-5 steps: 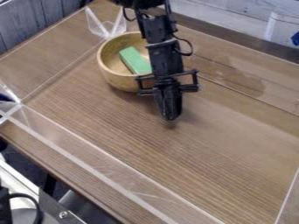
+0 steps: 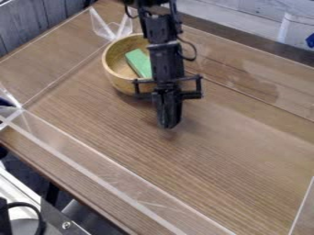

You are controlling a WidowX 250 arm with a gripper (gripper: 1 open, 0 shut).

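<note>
The black robot gripper [image 2: 170,115] points down over the wooden table, in front of a round wooden bowl [image 2: 116,61]. Its fingertips are together, with nothing visible between them. A green block [image 2: 140,62] rests in the bowl, partly hidden behind the arm.
Bare tabletop [image 2: 185,184] fills the foreground and right side. A white wall stands at the back right. Dark cables hang beyond the table's edge at the lower left.
The gripper has shifted slightly over the last second, staying in front of the bowl. The bowl and green block look in the same place.
</note>
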